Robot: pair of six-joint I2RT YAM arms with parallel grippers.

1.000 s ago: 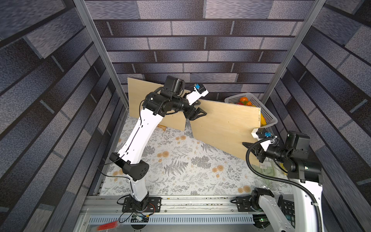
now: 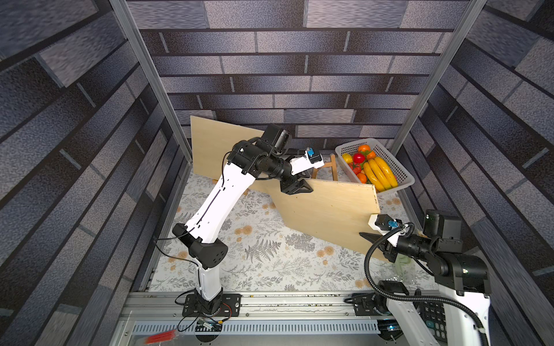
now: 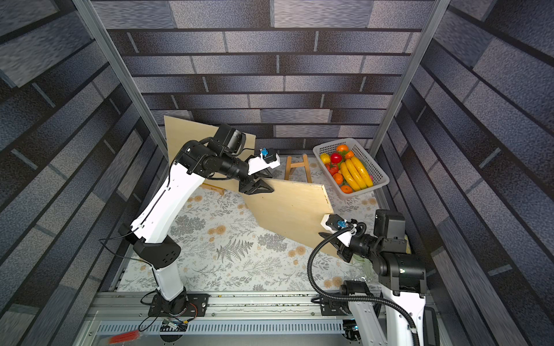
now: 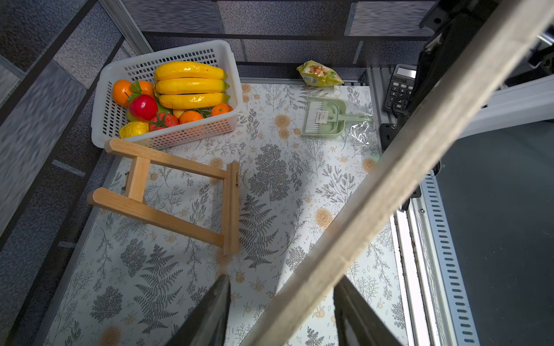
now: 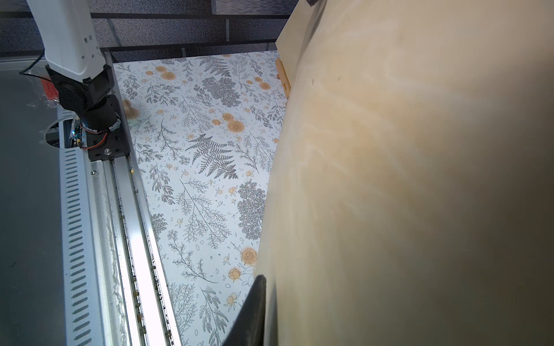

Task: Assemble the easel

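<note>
A plywood board (image 2: 329, 210) tilts across the middle, my right gripper (image 2: 378, 242) shut on its right side; it fills much of the right wrist view (image 5: 415, 173). My left gripper (image 2: 294, 185) is at its upper edge, fingers (image 4: 210, 311) apart around that edge (image 4: 346, 230). A second board (image 2: 219, 144) stands at the back left, with a wooden piece (image 3: 213, 189) below it. A wooden easel frame (image 4: 161, 220) stands on the table behind the middle board.
A fruit basket (image 4: 222, 124) is at the back right. A green dustpan (image 4: 323, 124) and a calculator (image 4: 398, 89) are at the right. The front-left table is clear.
The middle board has moved down toward the front and slightly left, uncovering more of the basket. My right gripper moved down with it; my left gripper moved down to its edge.
</note>
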